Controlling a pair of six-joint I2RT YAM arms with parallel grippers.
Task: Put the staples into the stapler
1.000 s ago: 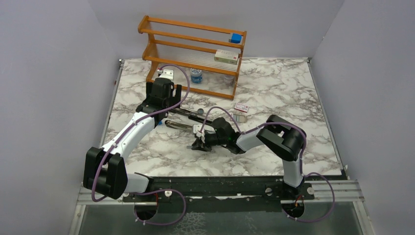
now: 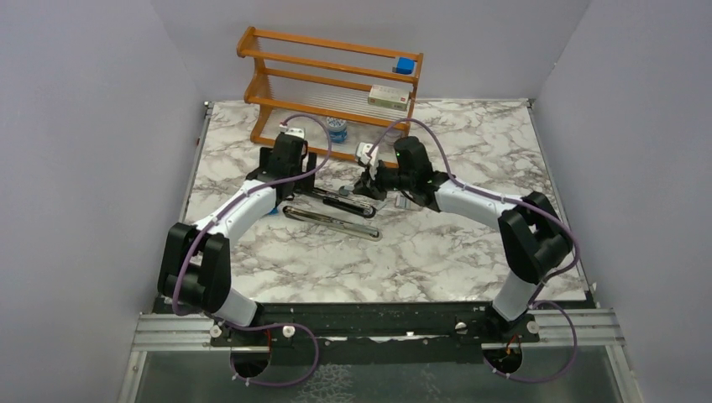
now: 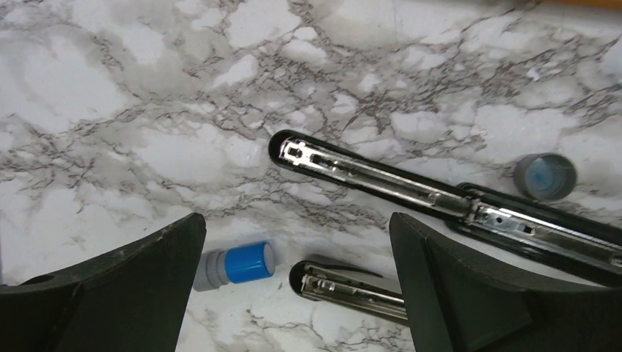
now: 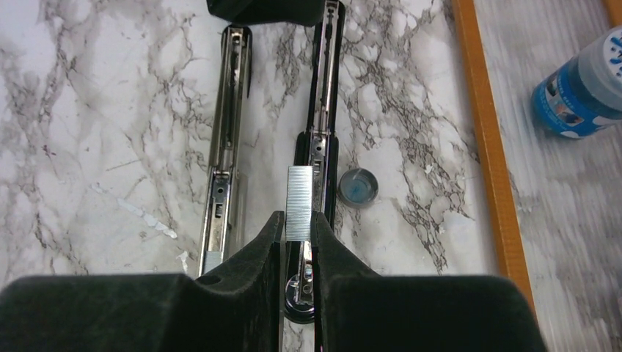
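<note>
Two long staplers lie opened out flat. The far black one [image 3: 396,181] runs across the left wrist view; the nearer one [image 2: 332,221] lies in front of it. In the right wrist view a strip of staples [image 4: 299,202] is pinched at its near end by my shut right gripper. The strip overlaps the far stapler's rail in that view; whether it touches cannot be told. My left gripper hangs open above the staplers' left ends, nothing between its fingers. A silvery strip [image 4: 213,261] shows in the nearer stapler's lower part.
A small round cup [image 4: 358,187] stands close beside the far stapler. A blue-capped bottle [image 3: 248,262] lies on its side at the left. The wooden rack [image 2: 332,101] stands behind. Marble is clear at the front and right.
My right gripper has moved from in front of the nearer stapler back to over the far stapler's right end, carrying the strip. My left gripper has shifted slightly right.
</note>
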